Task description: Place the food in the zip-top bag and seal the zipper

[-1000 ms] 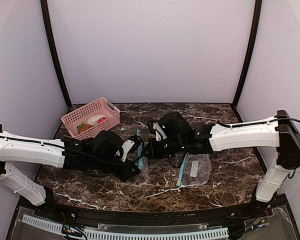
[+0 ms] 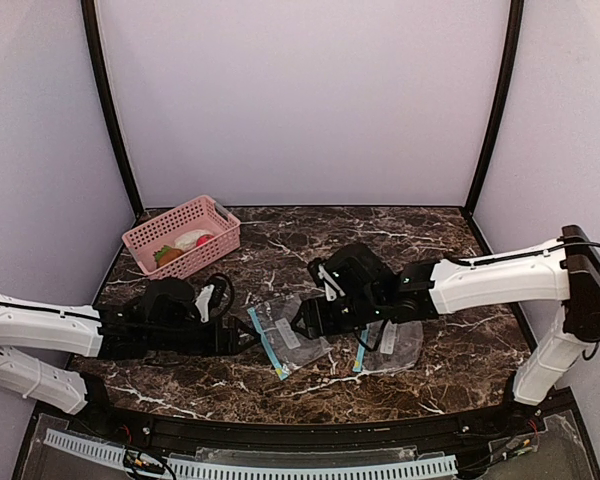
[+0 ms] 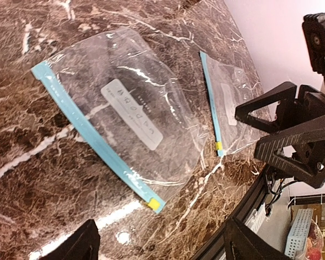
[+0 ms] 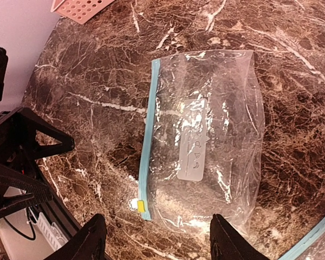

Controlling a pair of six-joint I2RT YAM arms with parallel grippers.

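A clear zip top bag with a blue zipper strip and yellow tab point(image 3: 124, 114) lies flat on the marble table between my grippers; a second such bag point(image 4: 216, 135) lies to its right. My left gripper point(image 2: 238, 338) is just left of the middle bag, nothing held, its fingers at the lower edge of the left wrist view. My right gripper point(image 2: 315, 318) hangs over the middle bag's right side, open and empty. The food point(image 2: 170, 254), with green, brown, white and red items, sits in a pink basket point(image 2: 156, 234) at the back left.
The table's back middle and right point(image 2: 410, 225) are bare. Walls stand at the back and both sides; a dark rail runs along the front edge.
My left gripper has moved left, away from the middle bag, and my right gripper slightly down and right. The middle bag, raised between them a second ago, now lies flat.
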